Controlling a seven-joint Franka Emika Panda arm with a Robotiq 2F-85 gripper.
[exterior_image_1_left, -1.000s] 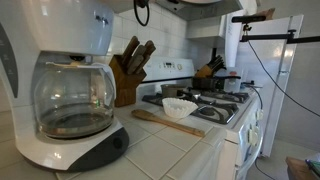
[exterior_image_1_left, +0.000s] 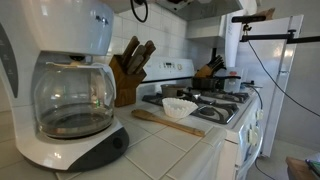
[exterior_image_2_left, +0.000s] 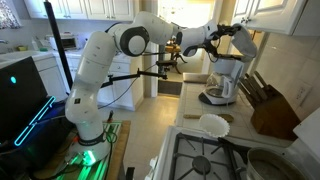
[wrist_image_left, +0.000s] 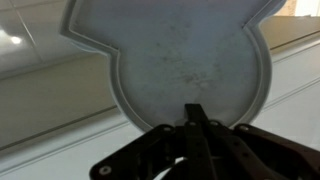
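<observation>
The gripper is shut, with nothing visible between its dark fingertips. In the wrist view, a grey rounded panel (wrist_image_left: 190, 65) with a paler raised rim lies just beyond the fingertips; whether they touch it cannot be told. Exterior view 2 has the gripper (exterior_image_2_left: 237, 32) high up, near a white upright piece (exterior_image_2_left: 243, 42) above the white coffee maker (exterior_image_2_left: 207, 98). This coffee maker (exterior_image_1_left: 22, 75) fills the left of exterior view 1, its glass carafe (exterior_image_1_left: 72, 100) in place.
A white fluted bowl (exterior_image_1_left: 179, 107) and a wooden spoon (exterior_image_1_left: 172, 123) lie on the tiled counter (exterior_image_1_left: 150, 155). Behind them stands a knife block (exterior_image_1_left: 127, 78). Pots and the stove (exterior_image_2_left: 190, 157) occupy the far side. Upper cabinets (exterior_image_2_left: 270, 15) hang close to the gripper.
At the top edge of exterior view 1, the arm's visible part has shifted slightly. The coffee maker, bowl and spoon have stayed put.
</observation>
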